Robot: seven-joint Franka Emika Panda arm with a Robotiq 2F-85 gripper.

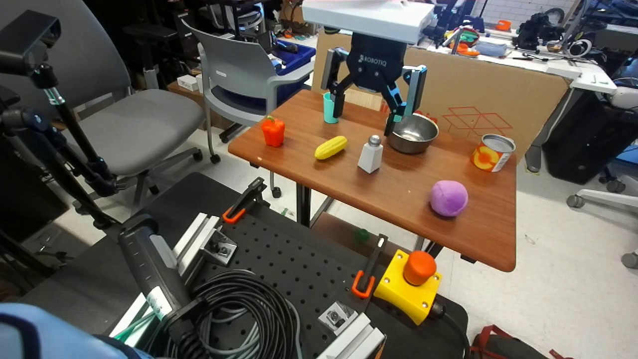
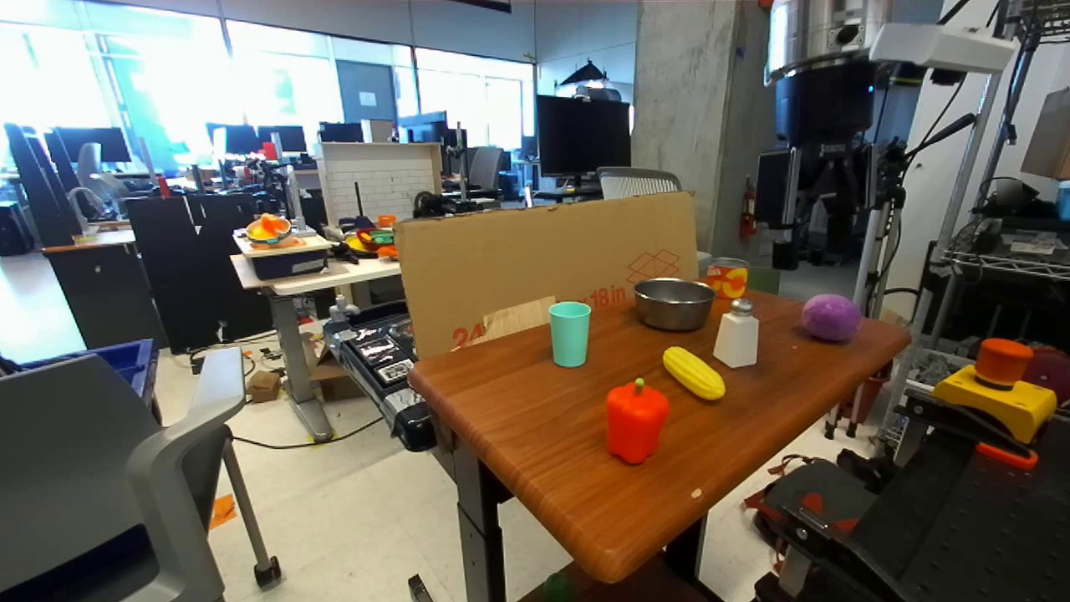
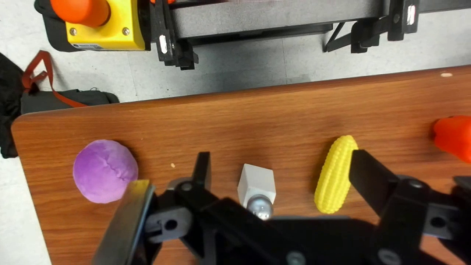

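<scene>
My gripper (image 1: 363, 122) hangs open above the front half of the brown table, its fingers wide apart and nothing between them. In the wrist view a white shaker (image 3: 257, 185) with a metal cap shows between the two fingers, below them. A yellow corn (image 3: 334, 176) lies partly behind one finger in that view. Behind the gripper's fingers are a teal cup (image 1: 329, 109) and a steel bowl (image 1: 412, 134), both partly covered. A red pepper (image 1: 273, 131) stands at the table's left end. Toward the right sit a purple ball (image 1: 448, 198) and a can (image 1: 493, 153).
A cardboard panel (image 1: 466, 89) stands upright along the table's back edge. The emergency-stop box (image 1: 408, 287) sits on the black bench in front. Bare table (image 1: 389, 191) lies between the shaker and the front edge.
</scene>
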